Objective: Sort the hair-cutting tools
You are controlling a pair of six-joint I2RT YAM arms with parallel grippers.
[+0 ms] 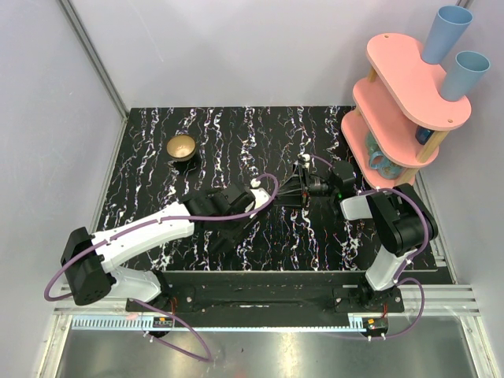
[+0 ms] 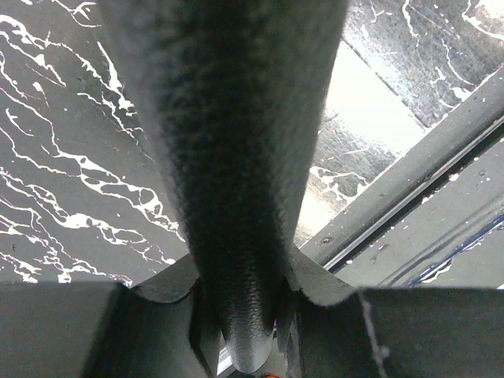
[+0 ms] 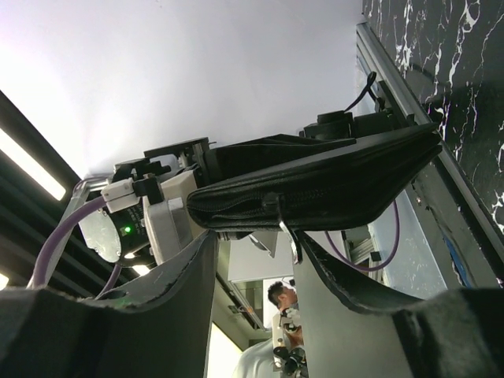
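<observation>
A slim black leather-like pouch (image 3: 331,185) with a zipper is held up above the table. My left gripper is shut on one end of it, and the pouch fills the middle of the left wrist view. From the zipper hangs a metal pull (image 3: 290,236). My right gripper is partly open just beneath the pouch, its fingers apart, with the pull close to the right-hand fingertip. No grip on the pull shows. The pouch's contents are hidden. From above, both grippers (image 1: 290,195) meet near the table's middle, and the left arm covers much of the pouch.
A gold-coloured bowl (image 1: 181,147) stands at the back left of the black marbled table (image 1: 244,130). A pink tiered shelf (image 1: 409,102) with blue cups (image 1: 465,76) rises at the back right. The table's back middle is clear.
</observation>
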